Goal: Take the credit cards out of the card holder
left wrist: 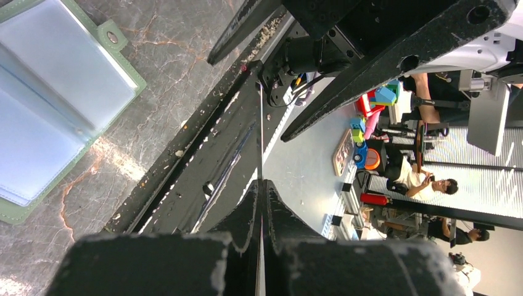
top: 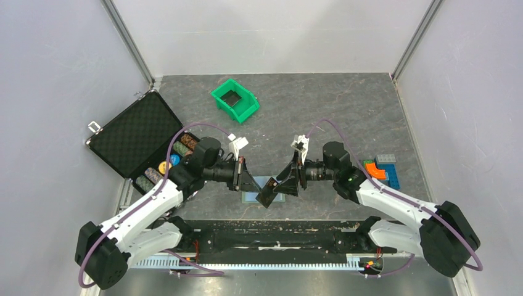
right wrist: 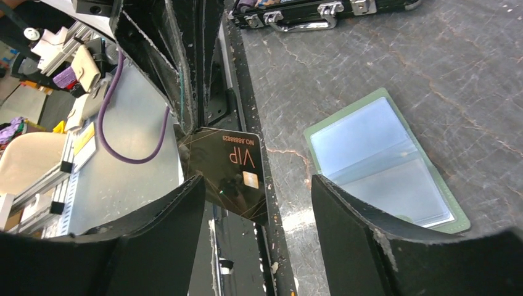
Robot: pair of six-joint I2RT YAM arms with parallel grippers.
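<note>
A black VIP card [right wrist: 231, 179] hangs above the table, pinched at one corner by my left gripper, which is shut on it. The left wrist view shows this card [left wrist: 259, 139] nearly edge-on. Facing it from the right is my right gripper, its fingers apart and nothing gripped; the card's free part reaches toward the gap between them. Under both grippers the green-edged card holder [right wrist: 387, 91] lies spread flat, its clear pockets showing no card. At the back, the green bin [top: 249, 108] contains a dark card-like item [top: 230, 97].
An open black case [top: 132, 132] with coloured rolls stands at left. Orange and blue blocks [top: 387, 176] sit at far right. A black rail [top: 277, 243] runs along the front edge. The back middle and right of the table are bare.
</note>
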